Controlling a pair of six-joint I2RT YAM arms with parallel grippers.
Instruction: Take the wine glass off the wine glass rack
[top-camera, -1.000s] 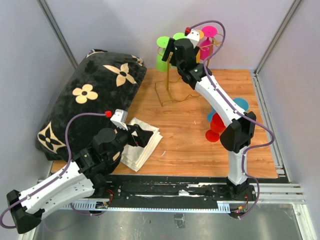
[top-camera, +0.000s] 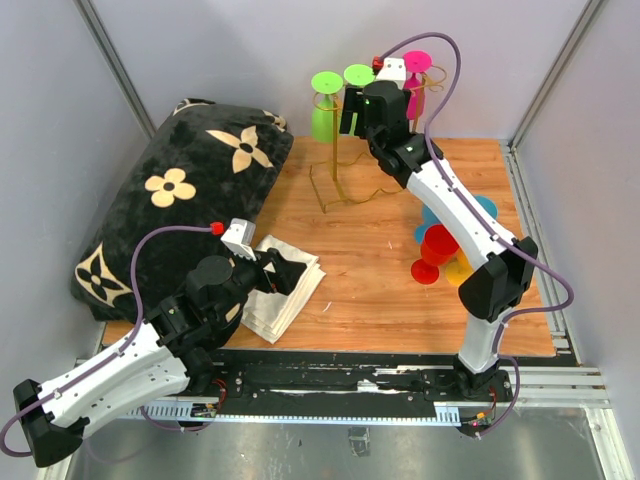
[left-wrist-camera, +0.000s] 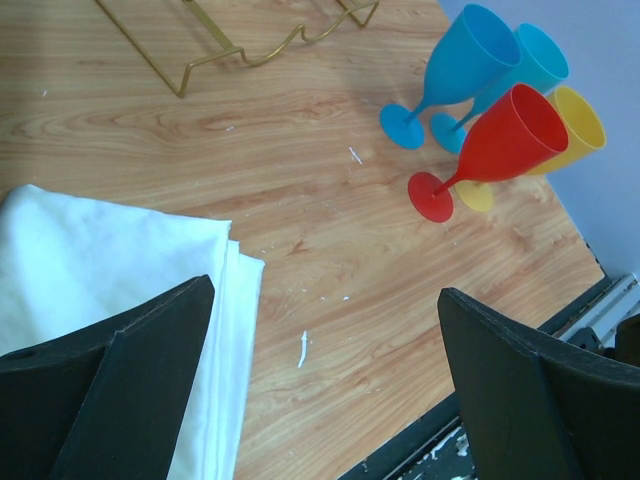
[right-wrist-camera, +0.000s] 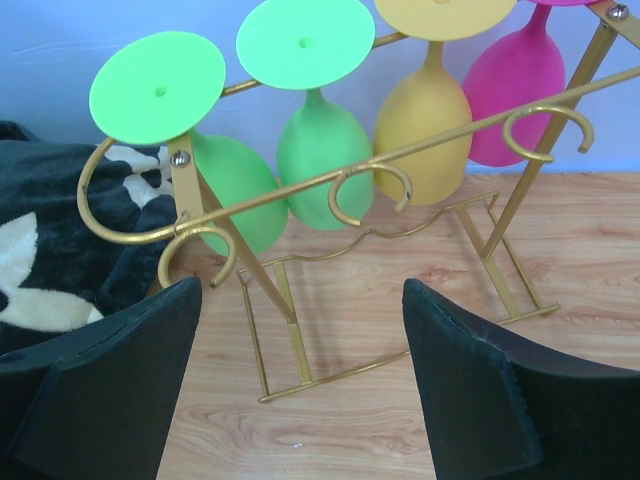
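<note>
The gold wine glass rack (top-camera: 336, 150) stands at the back of the table. Upside down in it hang two green glasses (right-wrist-camera: 322, 160), a yellow glass (right-wrist-camera: 422, 125) and a pink glass (right-wrist-camera: 515, 90), their round bases on top. My right gripper is at the rack's front, its fingers spread, nothing between them; the rack's front rail crosses the view just beyond the fingertips. In the top view the right arm hides part of the rack and the yellow glass. My left gripper is open and empty above the table, beside the folded white cloth (left-wrist-camera: 100, 260).
Several loose glasses stand upright on the right: a red glass (left-wrist-camera: 505, 135), a yellow one (left-wrist-camera: 572, 125) and two blue ones (left-wrist-camera: 470, 60). A dark flowered cushion (top-camera: 190, 170) fills the left side. The table's middle (top-camera: 370, 290) is clear.
The right gripper and forearm have shifted to the right in the top view, in front of the rack. The rack's glasses hang as before, and the left arm stays put.
</note>
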